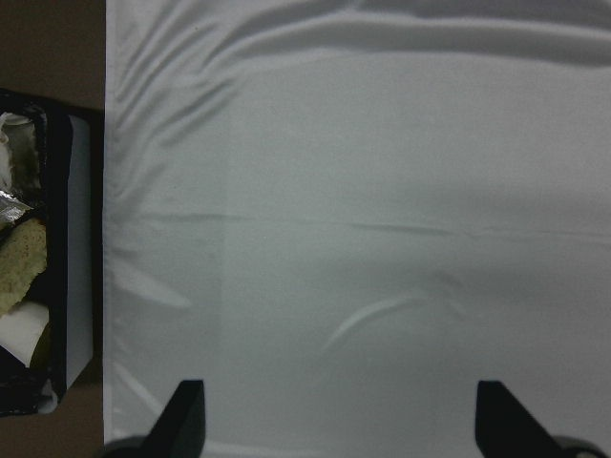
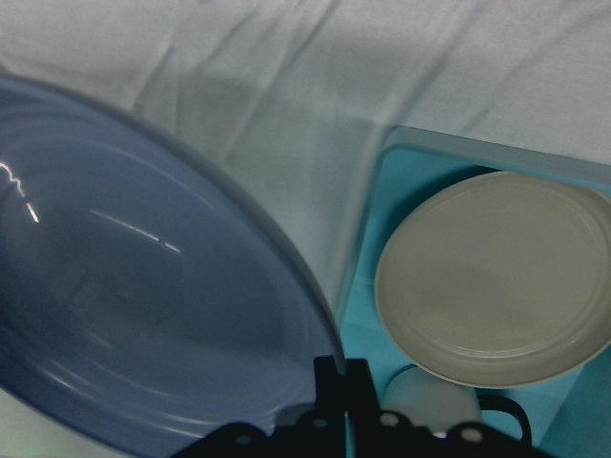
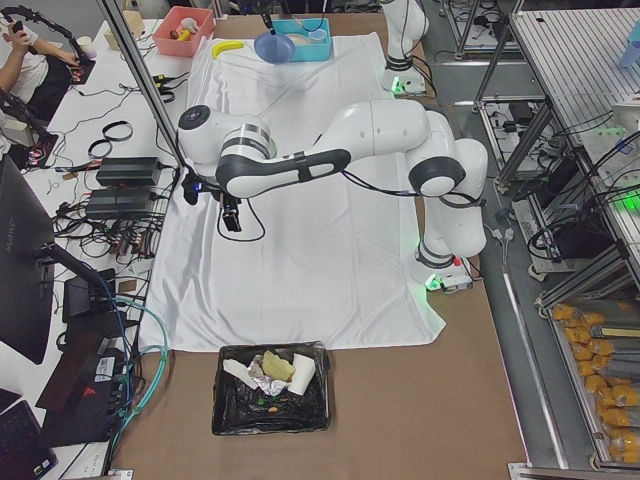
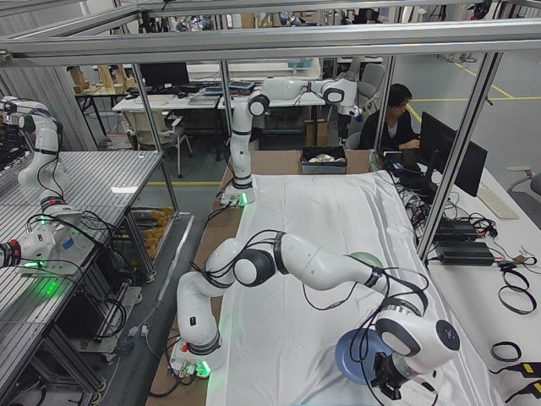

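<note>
My right gripper is shut on the rim of a blue bowl point(image 2: 143, 277), raised beside a light-blue bin point(image 2: 535, 157). The bin holds a pale plate point(image 2: 492, 277) and a cup point(image 2: 425, 396). In the camera right view this gripper point(image 4: 389, 381) is at the near end. My left gripper stands open above bare white cloth point(image 1: 363, 239), beside a black tray point(image 1: 62, 248) with food scraps and crumpled items. A green round dish point(image 4: 365, 260) is partly hidden behind the right arm in the camera right view.
A red bin point(image 3: 185, 30) stands on the side table, and a yellow banana-like item point(image 3: 228, 45) lies near the light-blue bin. Monitors, cables and frame posts line the sides. Much of the cloth's middle is clear.
</note>
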